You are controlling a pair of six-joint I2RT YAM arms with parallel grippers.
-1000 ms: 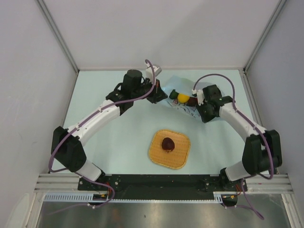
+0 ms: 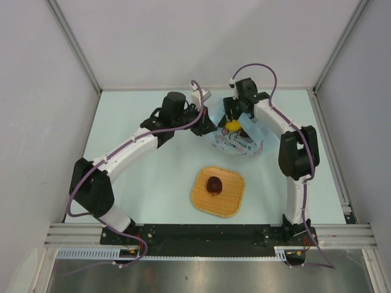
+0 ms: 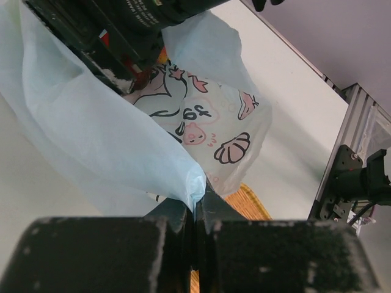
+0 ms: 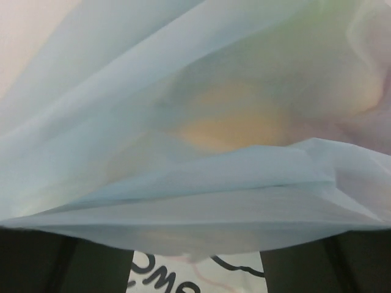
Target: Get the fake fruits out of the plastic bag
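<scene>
The pale blue plastic bag [image 2: 235,145] lies spread at the back of the table. A yellow fruit [image 2: 233,126] and a dark one [image 2: 244,133] show inside it. My left gripper is shut on a pinched fold of the bag's film [image 3: 104,131], holding that side raised. Over the bag's back part is my right gripper [image 2: 231,110]; in the right wrist view its fingers [image 4: 67,262] stand apart, with loose film draped across in front of them and a blurred yellow shape [image 4: 238,129] behind.
A wooden tray [image 2: 229,201] in front of the bag bears one dark purple fruit [image 2: 214,185]. Table surface is clear to the left and front right. Both arms reach in close together over the bag.
My right gripper has moved back and leftward, from the bag's front right to its back part. The film has shifted around the fruits. The left gripper has moved only slightly.
</scene>
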